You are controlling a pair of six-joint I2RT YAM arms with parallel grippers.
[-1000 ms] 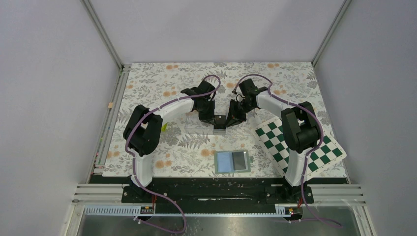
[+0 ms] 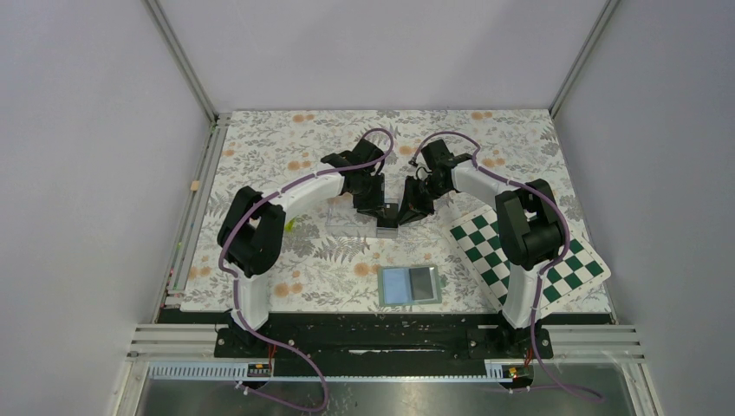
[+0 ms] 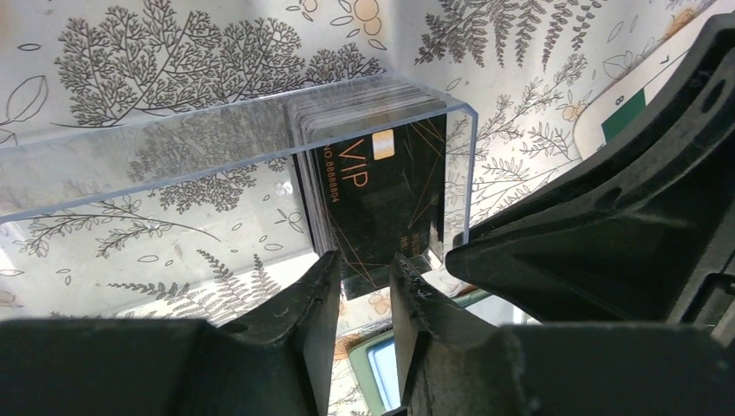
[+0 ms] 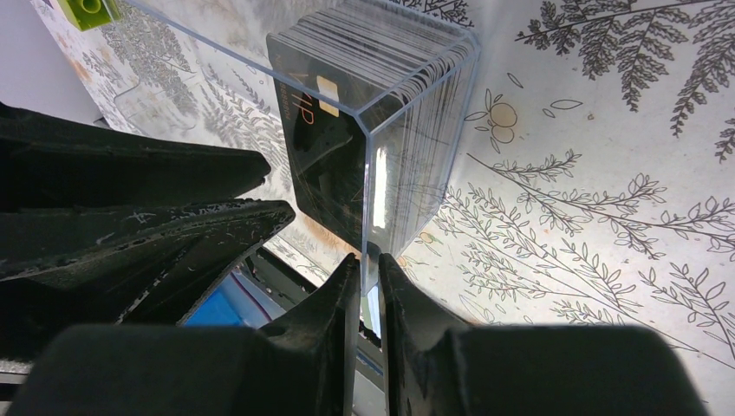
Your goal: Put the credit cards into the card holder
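Observation:
A stack of black VIP credit cards (image 3: 381, 195) stands on edge at the right end of a clear box (image 3: 199, 180). My left gripper is open over the front card's lower part in the left wrist view, its fingertips apart. Whether they touch the card is hard to tell. At the box's right end, my right gripper is shut on the clear wall. The card holder (image 2: 396, 288), with one light blue and one grey half, lies flat near the table's front edge.
A green checkered board (image 2: 485, 256) lies on the right. A small green object (image 4: 85, 12) is by the box's left end. Both grippers are close together at the box. Patterned table is free at the back and front left.
My left gripper has shifted slightly to the right over the cards. The right arm, the box and the card holder look unmoved.

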